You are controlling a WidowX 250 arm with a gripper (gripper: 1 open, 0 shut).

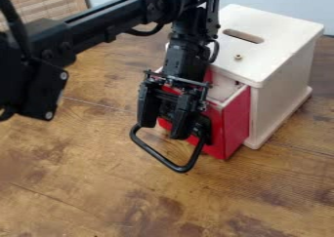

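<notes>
A white wooden box (274,75) with a slot and a small round knob on top stands at the right, with a red front panel (229,129) on its left side. My black gripper (174,124) hangs in front of that red panel, over its middle and upper part, with a black loop bar below it near the floor. The gripper's body hides much of the panel, and I cannot tell whether the fingers are open or shut or hold anything.
The wooden floor (78,182) is clear to the left and in front. A white wall edge shows at the top left behind the arm.
</notes>
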